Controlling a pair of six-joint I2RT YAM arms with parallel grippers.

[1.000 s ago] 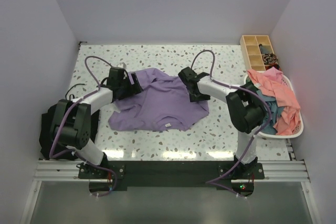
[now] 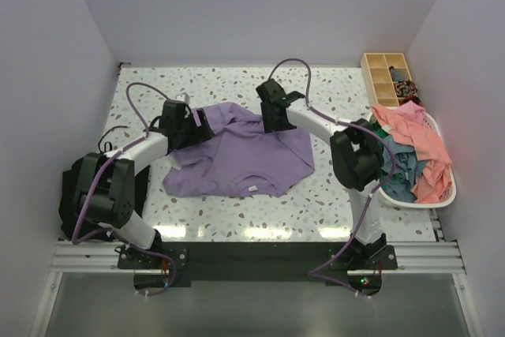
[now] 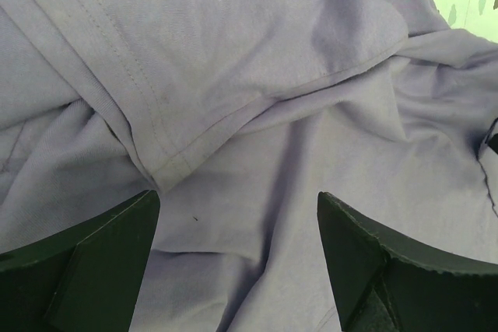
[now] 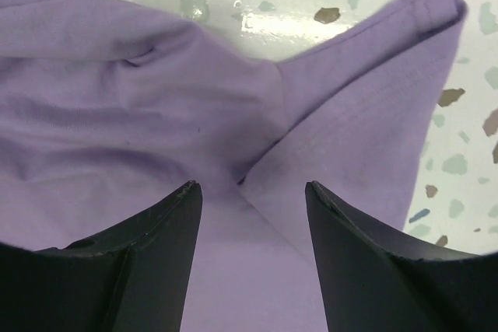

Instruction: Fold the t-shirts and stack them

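A purple t-shirt (image 2: pixel 245 155) lies spread and wrinkled on the speckled table, with some edges folded over. Above its left part hovers my left gripper (image 2: pixel 195 129), open; in the left wrist view a stitched hem (image 3: pixel 148 99) lies just beyond its fingers (image 3: pixel 105 270). My right gripper (image 2: pixel 278 126) is over the upper right part of the shirt. Its fingers (image 4: pixel 167 246) stand apart in the right wrist view, nothing gripped between them, with a sleeve (image 4: pixel 366 130) reaching up to the right.
A white basket (image 2: pixel 439 202) of salmon, teal and other clothes (image 2: pixel 426 155) stands at the right. Behind it is a wooden divided box (image 2: pixel 379 75). A black object (image 2: pixel 71 199) lies at the far left. Bare table (image 2: pixel 229 88) shows behind and in front of the shirt.
My right gripper has moved left and toward the back of the table over the shirt. The left arm has hardly moved, and the shirt lies much as before.
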